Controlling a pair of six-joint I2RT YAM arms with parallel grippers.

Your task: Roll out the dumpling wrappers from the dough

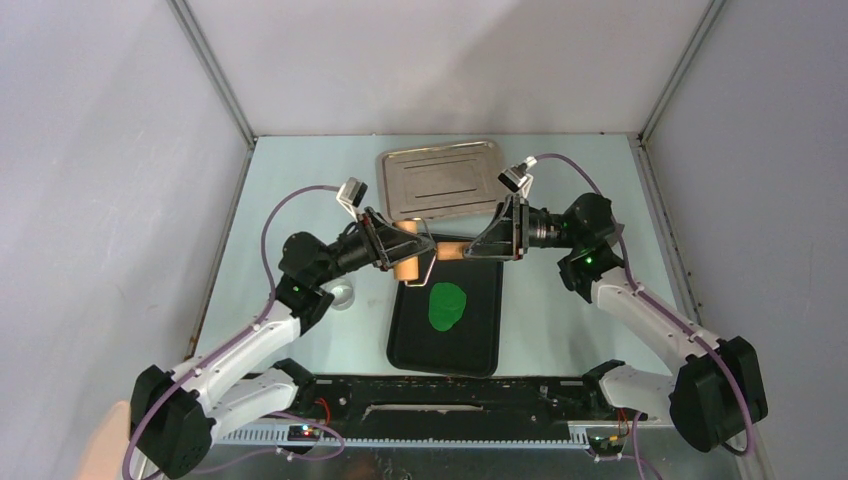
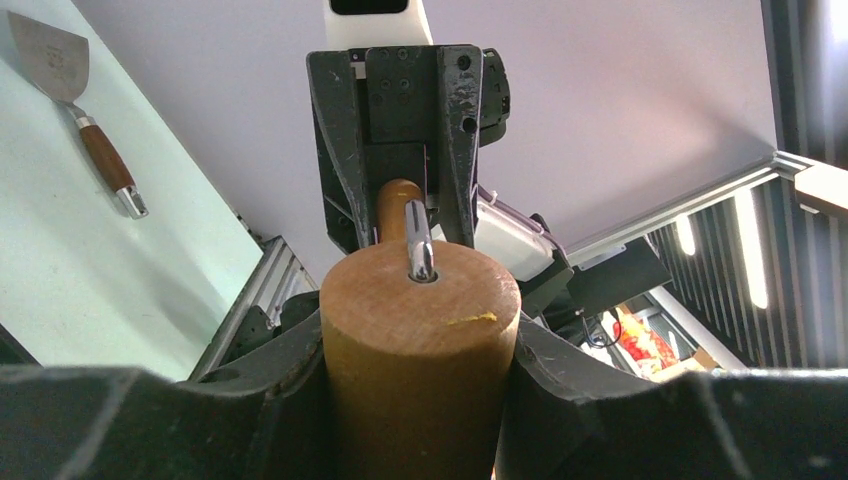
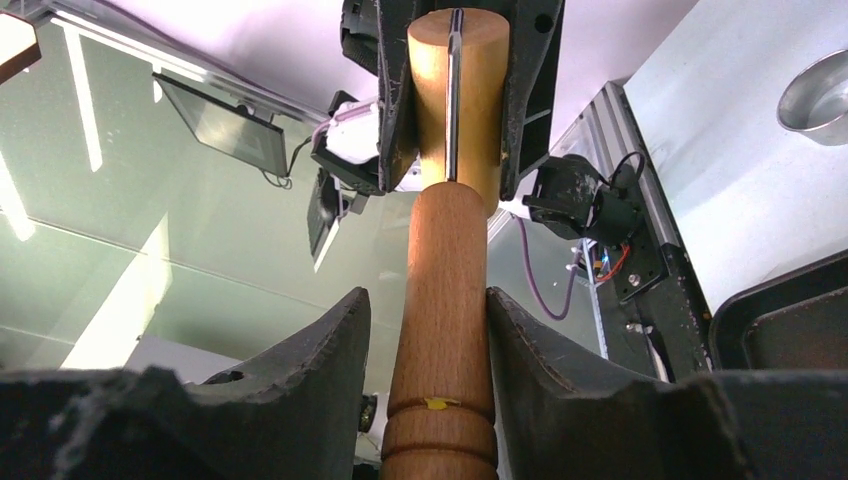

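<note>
The rolling pin, with a pale wooden roller [image 1: 406,265], bent metal frame and brown handle [image 3: 446,280], is held above the black tray between both grippers. My left gripper is shut on the roller. My right gripper has a finger on each side of the handle; whether these grip it I cannot tell. The green dough [image 1: 446,306] lies flat in the black tray [image 1: 400,350] below.
A metal tray [image 1: 443,175] lies at the back of the pale table, a metal cup [image 3: 812,100] left of the black tray. A scraper [image 2: 105,155] shows in the left wrist view. Side walls enclose the table.
</note>
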